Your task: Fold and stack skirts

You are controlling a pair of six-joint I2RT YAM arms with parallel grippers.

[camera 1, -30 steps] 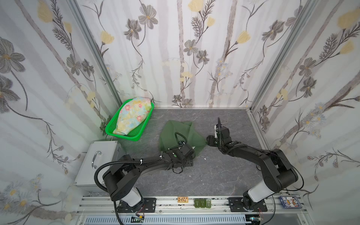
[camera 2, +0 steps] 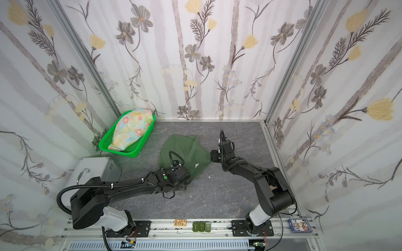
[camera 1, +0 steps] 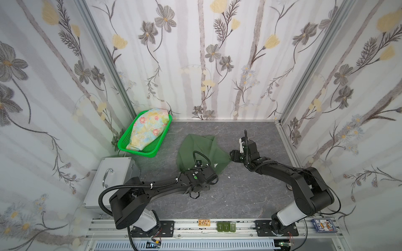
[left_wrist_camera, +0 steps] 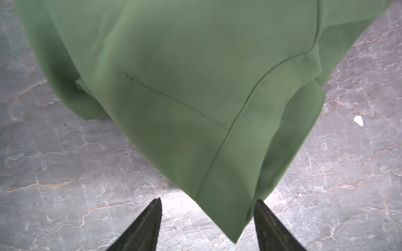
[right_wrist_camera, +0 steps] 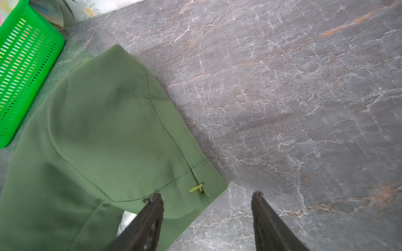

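A green skirt [camera 1: 196, 144] lies crumpled and partly folded in the middle of the table. My left gripper stands open over a narrow pointed corner of it, which lies between the fingers in the left wrist view, not gripped. My right gripper is at the skirt's right side, fingers apart and nothing held; a hem corner with a small olive tab lies just beside its left finger in the right wrist view. A pastel floral cloth [camera 1: 146, 127] rests in the green basket [camera 1: 150, 152] at the back left.
A silver box [camera 1: 98, 188] with a handle stands at the left front. The grey table [camera 1: 259, 133] is clear behind and right of the right arm. Small items [camera 1: 226, 227] lie on the front rail.
My left gripper has shifted slightly toward the front of the table. The skirt and my right arm look almost unchanged.
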